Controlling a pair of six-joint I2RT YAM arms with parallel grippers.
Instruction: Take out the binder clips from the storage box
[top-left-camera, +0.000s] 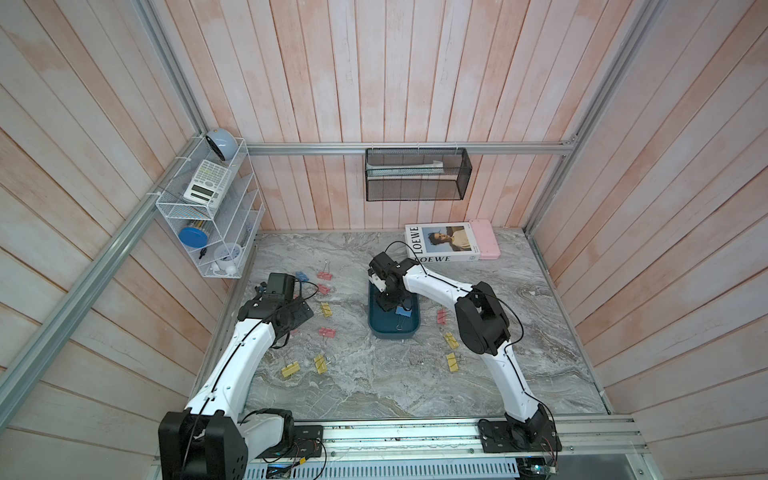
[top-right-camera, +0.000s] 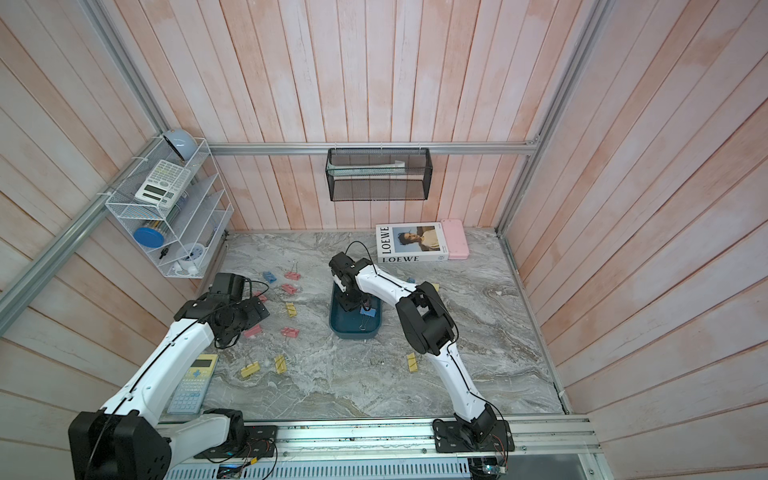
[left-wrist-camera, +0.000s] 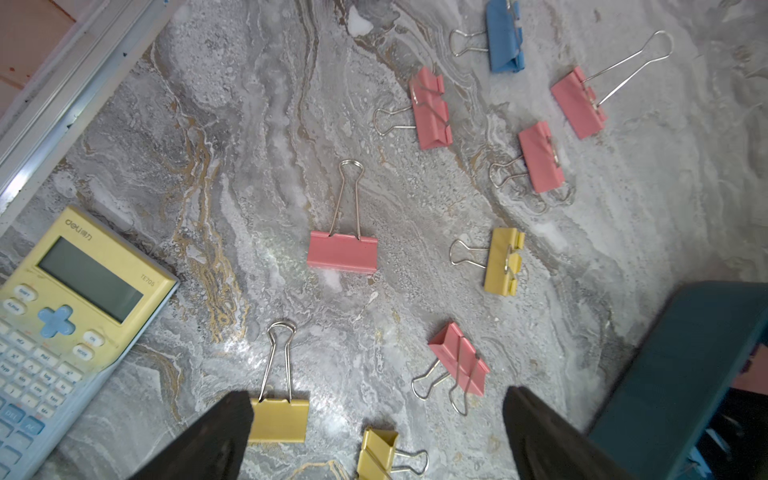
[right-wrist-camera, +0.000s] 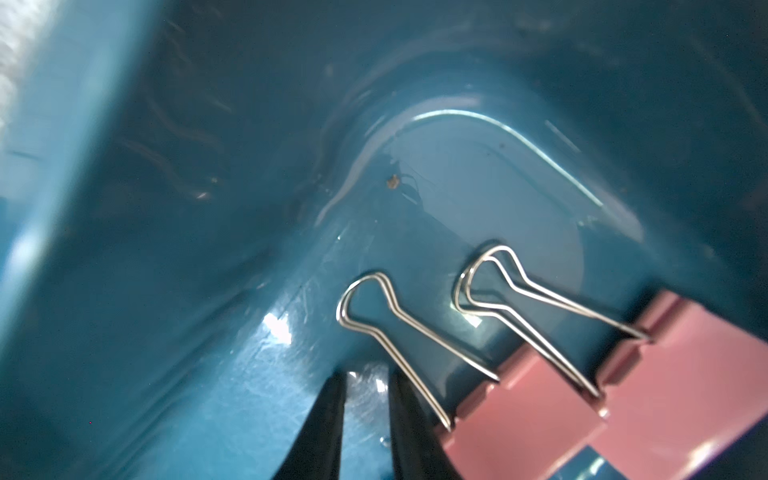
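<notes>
In the right wrist view two pink binder clips (right-wrist-camera: 528, 420) with silver handles lie overlapping on the floor of the dark teal storage box (right-wrist-camera: 256, 336). My right gripper reaches down into the box, its fingers a narrow gap apart with nothing between them. The right-hand finger (right-wrist-camera: 412, 428) is close beside the nearer pink clip; whether they touch I cannot tell. A blue clip (top-left-camera: 404, 312) also lies in the box (top-left-camera: 393, 333). At left, my left gripper hangs open and empty above the table.
Several pink, yellow and blue clips, such as a pink clip (left-wrist-camera: 342, 252), are spread left of the box. More, including a yellow clip (top-right-camera: 412, 362), lie to its right. A calculator (left-wrist-camera: 88, 296) sits at front left; a book (top-left-camera: 442, 241) lies behind.
</notes>
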